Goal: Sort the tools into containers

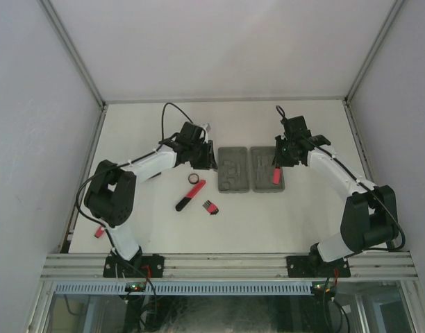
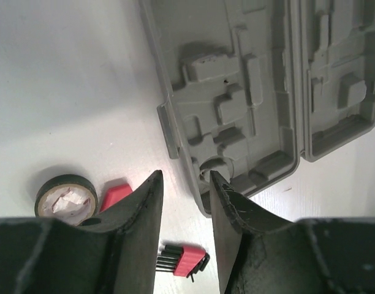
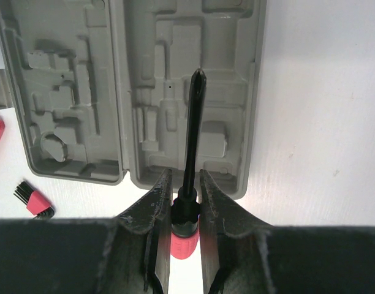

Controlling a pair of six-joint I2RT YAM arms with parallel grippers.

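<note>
A grey two-part tool case [image 1: 232, 182] lies open mid-table. My right gripper is shut on a screwdriver [image 3: 191, 141], black shaft, red handle below, held over the case's right half. My left gripper stands open at the case's left edge, nothing between its fingers. Left of and below the case lie a tape roll [image 1: 194, 178], a red-and-black tool [image 1: 190, 195] and a hex key set [image 1: 210, 207]. A red item [image 1: 99, 232] lies at the far front left, partly hidden by the left arm.
The table is otherwise clear in front of the case and at the front right. A dark thin item [image 1: 154, 175] lies under the left arm. The white walls bound the table at the back and sides.
</note>
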